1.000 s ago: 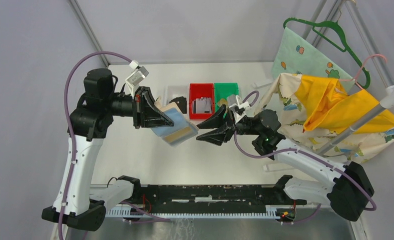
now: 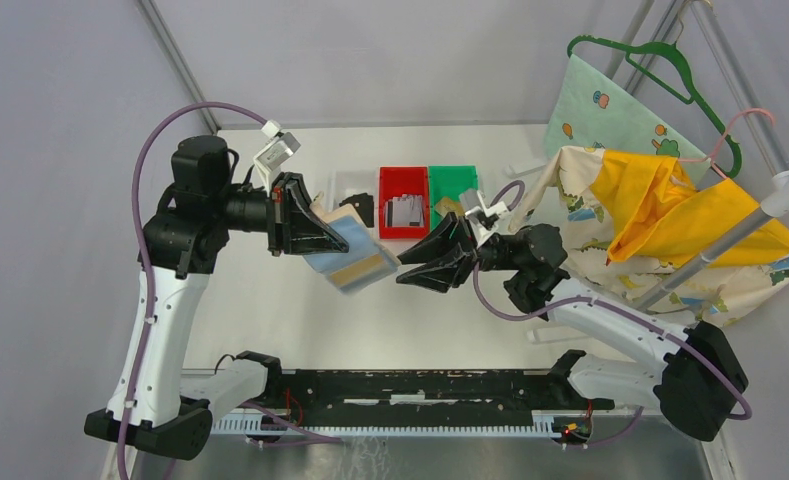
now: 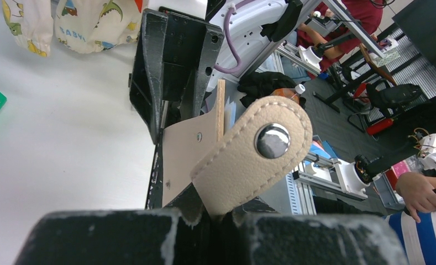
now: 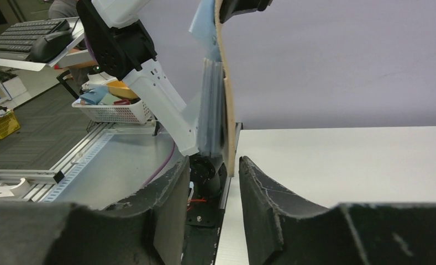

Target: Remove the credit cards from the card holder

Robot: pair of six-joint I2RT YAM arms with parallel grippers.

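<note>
The card holder is held up over the table, my left gripper (image 2: pixel 342 244) shut on it. From above, its bluish clear sleeves (image 2: pixel 345 262) fan open, showing a tan stripe. Its beige cover with a snap strap (image 3: pixel 248 157) rises above the left fingers in the left wrist view. In the right wrist view the stack of sleeves (image 4: pixel 210 110) hangs edge-on beside the cover (image 4: pixel 229 116). Just right of the sleeves' lower end, my right gripper (image 2: pixel 400 270) stands open; nothing shows gripped between its fingers. Single cards cannot be made out in the sleeves.
Behind the grippers stand a red box (image 2: pixel 382 190) holding grey items and a green box (image 2: pixel 453 168). A black item (image 2: pixel 361 208) lies left of them. Cloths (image 2: pixel 670 225) hang from a rack at the right. The table's front middle (image 2: pixel 410 335) is bare.
The right gripper was open a second ago and is open now, slightly farther right. The left gripper and holder have barely moved.
</note>
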